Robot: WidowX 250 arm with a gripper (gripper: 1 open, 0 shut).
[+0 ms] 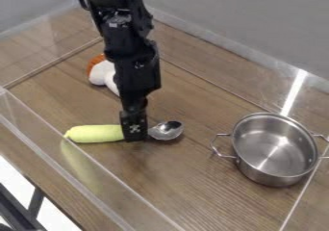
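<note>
My black gripper (134,129) is lowered to the table at the right end of the pale yellow-green handle of a spoon, which lies horizontally. The shiny metal spoon (167,130) lies at the gripper, its bowl showing just right of it and its yellow-green handle to the left. Whether the fingers are open or shut on the spoon is hidden.
A steel pot (272,148) with two handles stands at the right. A white and orange object (100,73) sits behind the arm at the left. The wooden table (206,90) is clear at the back centre. Clear walls edge it.
</note>
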